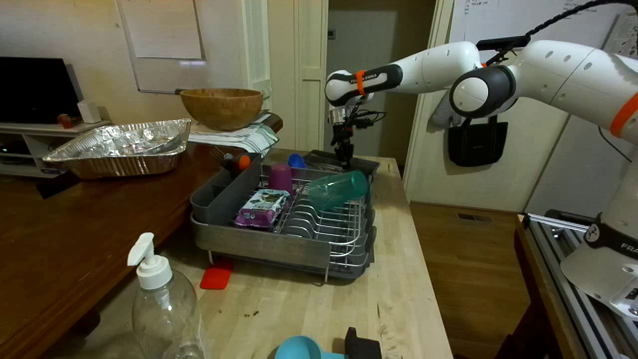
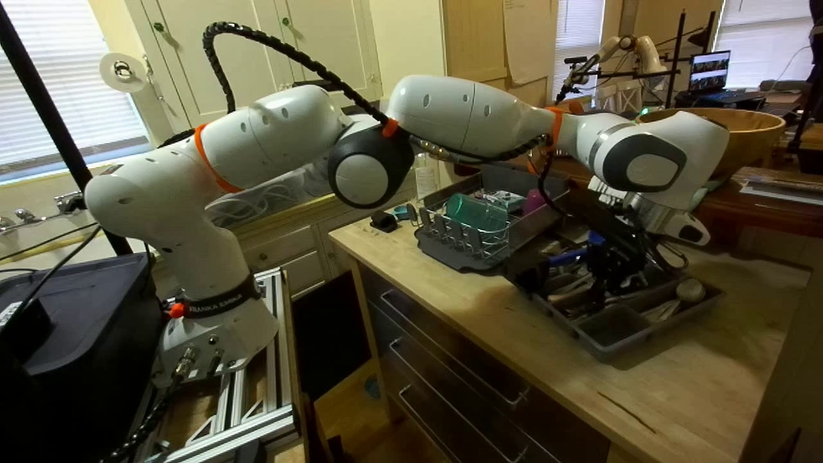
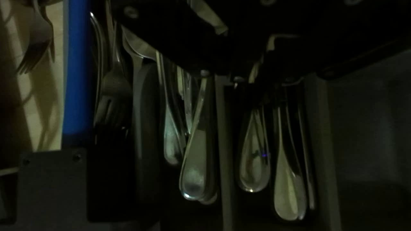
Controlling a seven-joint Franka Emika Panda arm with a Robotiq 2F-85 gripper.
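Note:
My gripper (image 1: 344,156) points straight down over the grey cutlery tray (image 2: 617,351), its tips low among the utensils. Dark gripper parts fill the top of the wrist view, too dim to show how far apart the fingers stand or whether anything is between them. Below them, metal handles lie in two neighbouring compartments: a rounded handle (image 3: 194,173) left of a divider (image 3: 225,154), and a spoon-like handle (image 3: 289,192) to its right. Forks (image 3: 114,100) and a blue handle (image 3: 77,77) are further left.
The dish rack (image 1: 263,242) stands beside the tray, holding a green cup (image 1: 338,190), a purple cup (image 1: 279,178) and a purple packet (image 1: 263,207). A soap bottle (image 1: 166,311) is at the front. Bare counter (image 2: 694,401) lies on the tray's far side from the rack.

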